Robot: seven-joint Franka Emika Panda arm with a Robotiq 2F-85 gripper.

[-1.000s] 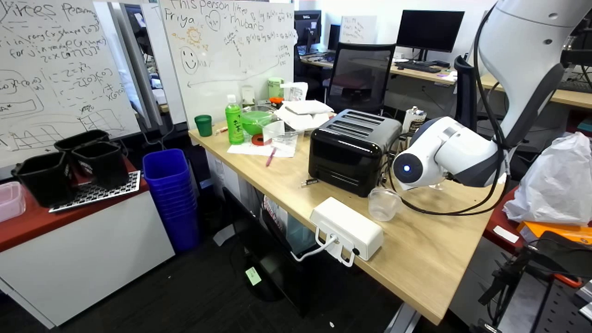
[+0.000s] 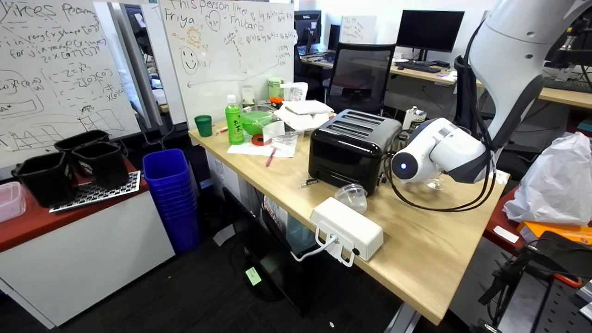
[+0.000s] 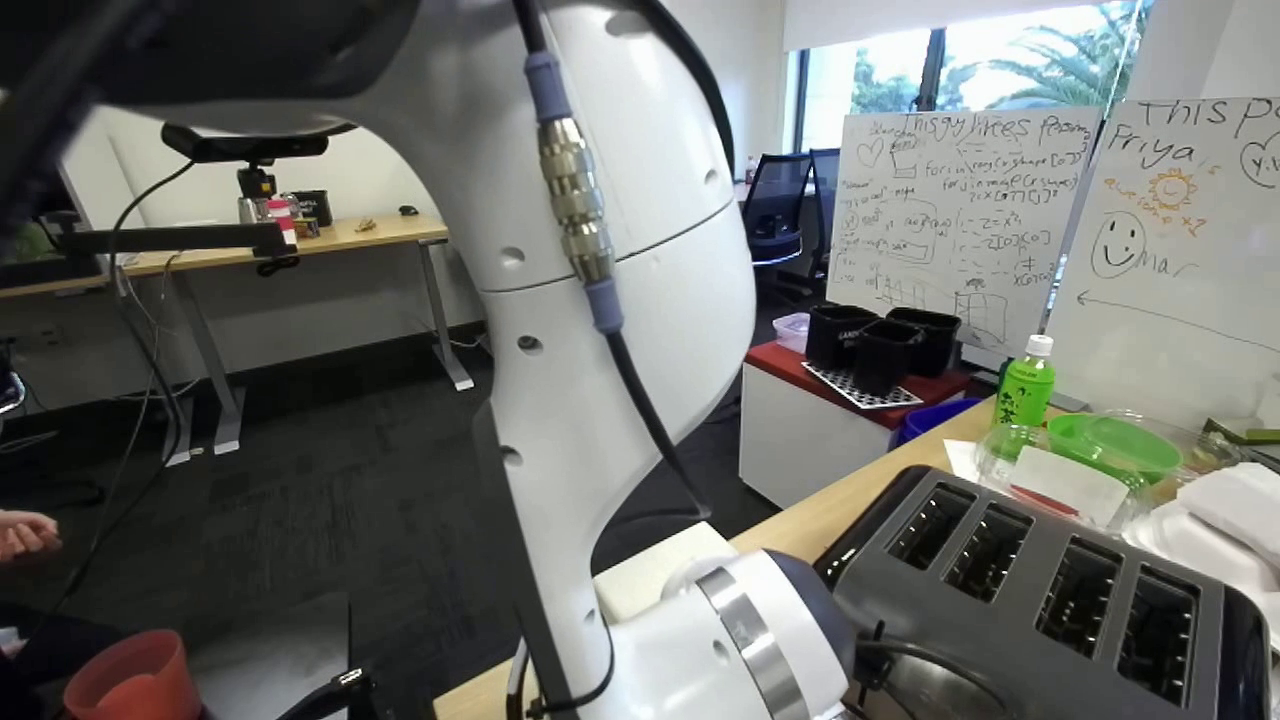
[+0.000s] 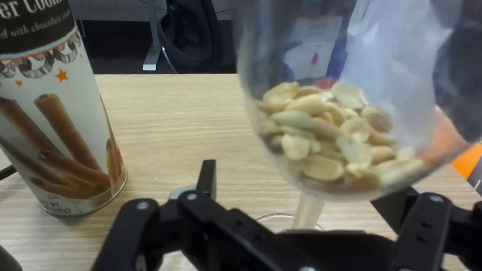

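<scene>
In the wrist view, a clear stemmed glass (image 4: 332, 135) part filled with pale nuts (image 4: 325, 131) stands upright on the wooden table, close in front of the camera. Its stem (image 4: 308, 211) rises between the two spread fingers of my gripper, which is open. One black finger (image 4: 208, 178) shows left of the stem, the other to its right, partly covered by the bowl. Whether either touches the glass cannot be told. In exterior view 1 the arm hides the gripper; a clear plastic cup (image 2: 352, 199) lies tilted by the toaster.
A printed cookie tin (image 4: 63, 135) stands left of the glass. The black toaster (image 2: 352, 150) and white power box (image 2: 347, 228) are left of the arm in exterior view 1. Bare tabletop (image 2: 433, 249) lies at the near right.
The clear plastic cup has shifted left, against the toaster's front and behind the power box, and now leans over. The arm has moved slightly left.
</scene>
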